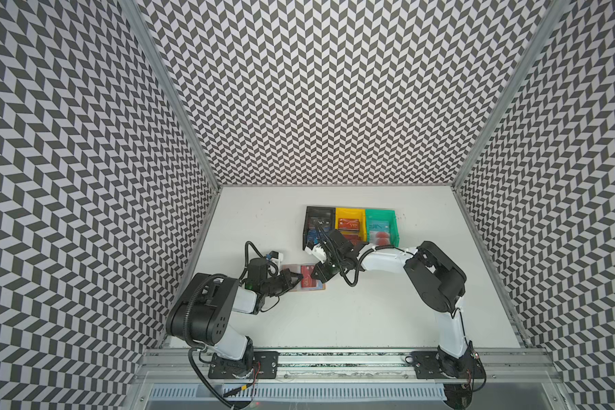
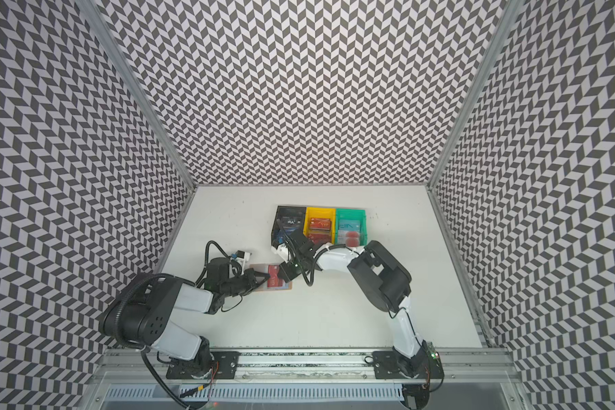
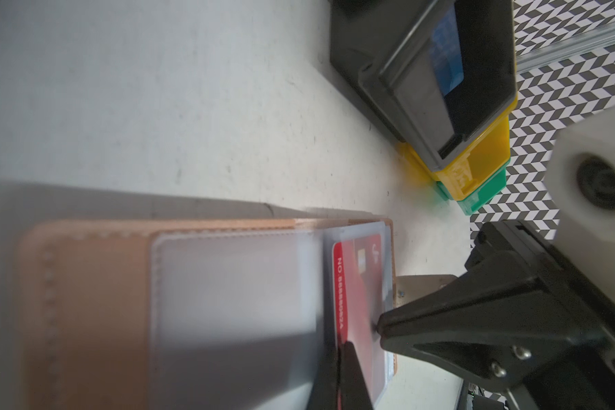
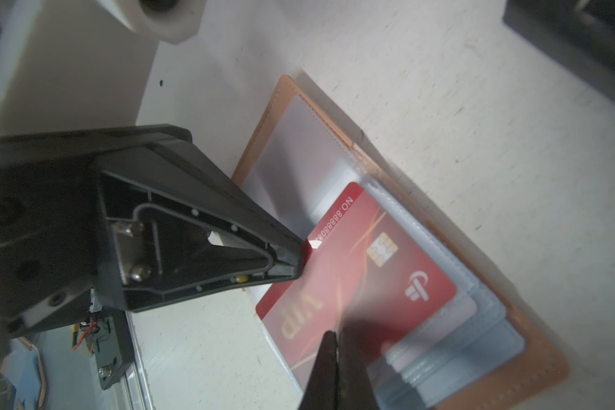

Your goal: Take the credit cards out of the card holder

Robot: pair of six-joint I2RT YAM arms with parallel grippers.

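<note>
The tan card holder (image 4: 533,369) with clear sleeves lies open on the table. A red VIP card (image 4: 376,287) sits on a sleeve at one half of it. My left gripper (image 1: 298,276) reaches over it from the left; in the left wrist view its shut fingertips (image 3: 346,362) are against the red card. My right gripper (image 1: 315,274) comes from the other side, low at the card, its fingers shut; in the right wrist view the tips (image 4: 329,348) are over the card's face. I see no card held between either pair of fingers.
Behind the holder stand three joined bins, black (image 2: 280,215), yellow (image 2: 319,212) and green (image 2: 350,213), with cards inside. The front and right of the table (image 1: 355,314) are clear apart from the arms.
</note>
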